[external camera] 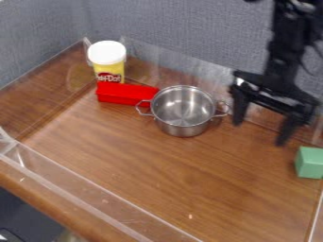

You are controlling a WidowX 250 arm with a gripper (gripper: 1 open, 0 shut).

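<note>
The black gripper [267, 110] hangs at the right, over the table between the pot and the green block, its fingers spread open and blurred. A steel pot with two handles [183, 117] stands mid-table. A red bar [124, 94] lies left of the pot, and a white-lidded yellow tub [108, 70] stands behind it. A green block [308, 163] sits at the right edge, just below and right of the gripper.
The wooden table [139, 180] is clear across the front and left. A clear panel runs along the back, behind the pot, and another edge runs along the front left.
</note>
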